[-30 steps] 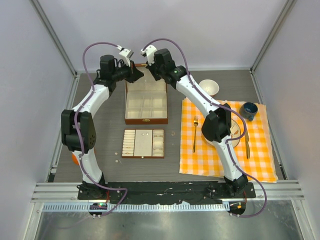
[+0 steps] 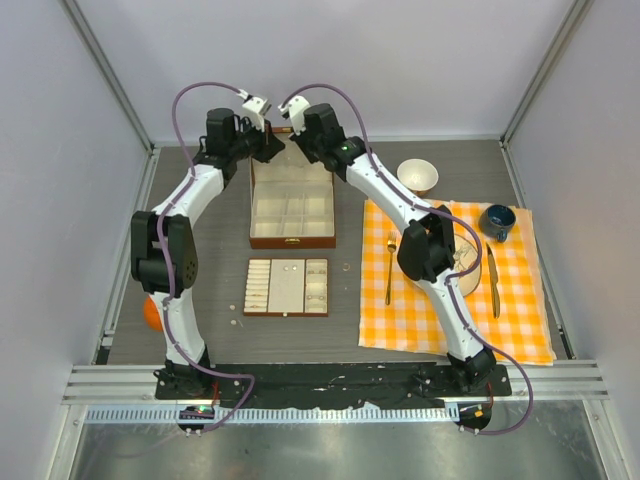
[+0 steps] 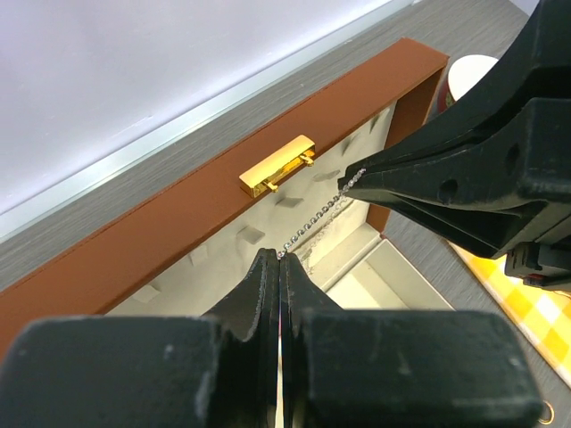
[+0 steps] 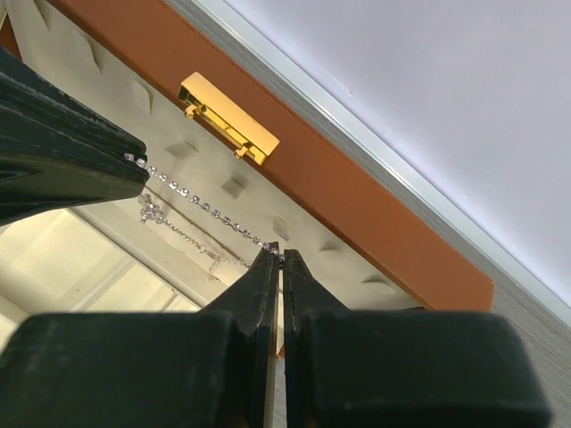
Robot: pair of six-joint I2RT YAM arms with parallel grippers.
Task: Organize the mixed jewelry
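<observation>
An open jewelry box [image 2: 292,240] stands at the back centre, its raised lid lined with cream and small tabs, with a gold clasp [image 3: 277,165] [image 4: 227,118]. My left gripper [image 2: 265,146] and right gripper [image 2: 298,140] face each other before the lid, both shut. Part of a rhinestone chain [image 3: 312,219] [image 4: 205,207] stretches between their tips; my right gripper is shut on one end of that part, and its other end meets the left fingertips. Below it, the rest of the same rhinestone chain [image 4: 183,234] hangs before the lid.
A compartment tray [image 2: 285,290] lies in front, small pieces beside it. At right are a white bowl [image 2: 417,175], dark mug [image 2: 497,222], cutlery and a plate on a checked cloth [image 2: 380,330]. An orange object [image 2: 151,312] sits at the left.
Both arms have shifted slightly at the lid: the right gripper a little downward in the top view, the left arm's body a little to the right. Nothing else visibly differs.
</observation>
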